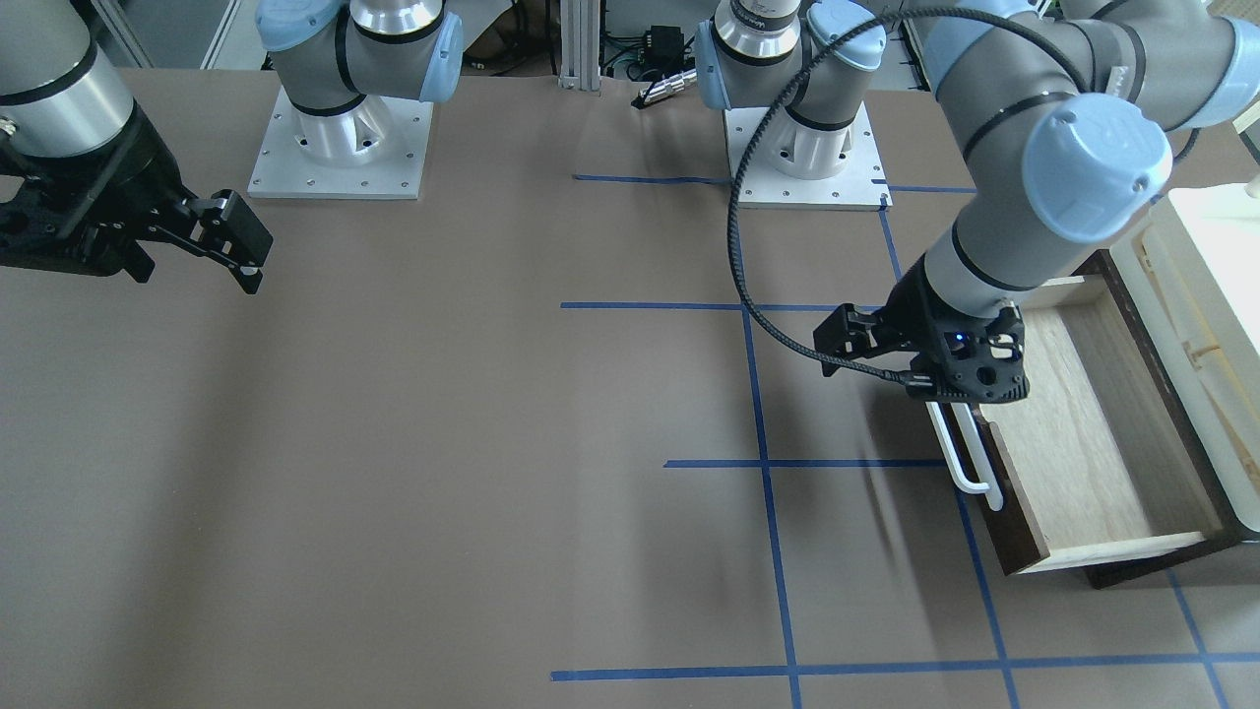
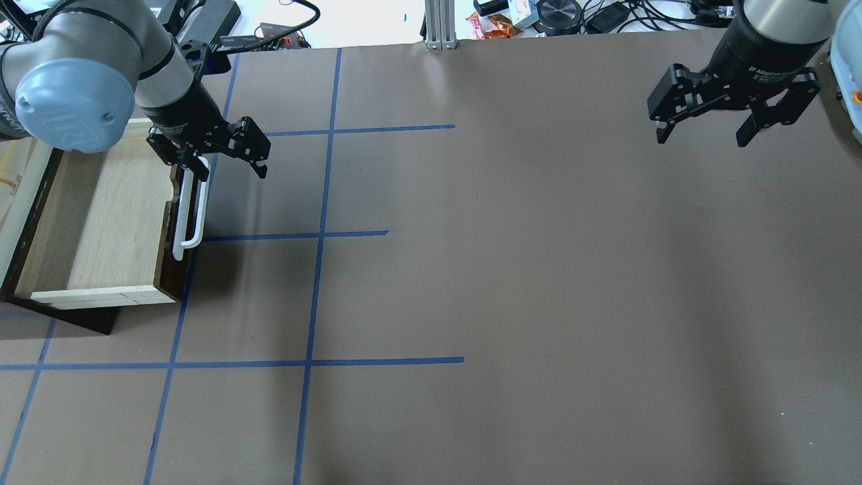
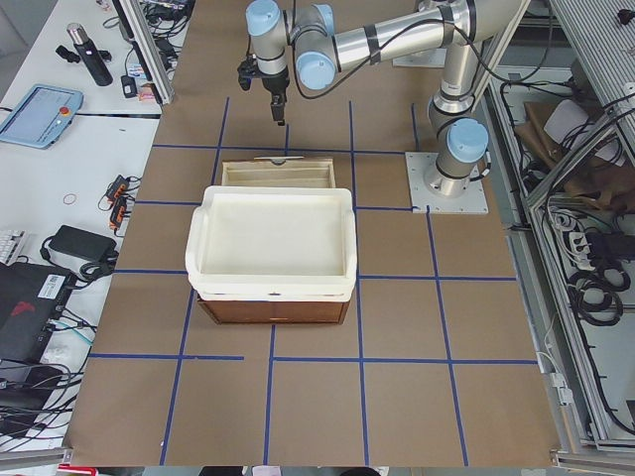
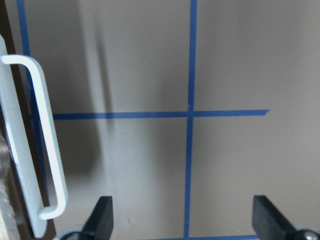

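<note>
A small cabinet with a white top (image 3: 271,243) has its wooden drawer (image 2: 105,218) pulled open and empty, with a white bar handle (image 4: 50,140) on its front. My gripper hangs just above and beside that handle, its two fingertips wide apart at the bottom of the wrist view with only floor between them. In the top view it sits over the handle's back end; in the front view it is above the handle, apart from it.
A second arm's black gripper (image 1: 195,254) hangs at the left of the front view. Other arm bases stand at the back. The taped table (image 2: 525,267) between the arms is clear.
</note>
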